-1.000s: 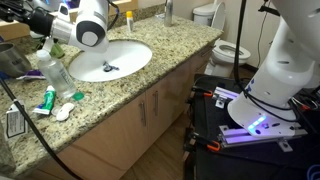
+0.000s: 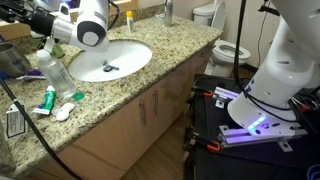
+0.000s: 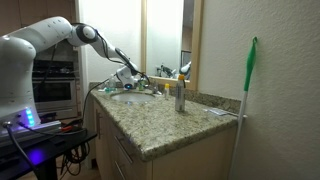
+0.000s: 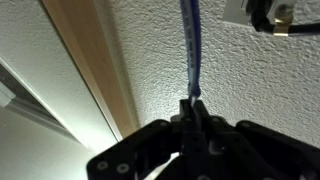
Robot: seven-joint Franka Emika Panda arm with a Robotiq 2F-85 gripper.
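Note:
In the wrist view my gripper is shut on a thin dark-blue strip, which runs from the fingertips to the top edge. What the strip belongs to cannot be told. Behind it is a pale, speckled surface. Exterior view 1 has my gripper at the upper left, above the counter's far left corner, its fingertips unclear. Just below stands a clear bottle. A green-and-white tube and a small white object lie nearer the counter's front.
The white sink basin lies right of the bottle, with a small dark item inside. Bottles stand along the back. Exterior view 2 shows the speckled counter mostly clear at its near end, with a metallic bottle by the wall.

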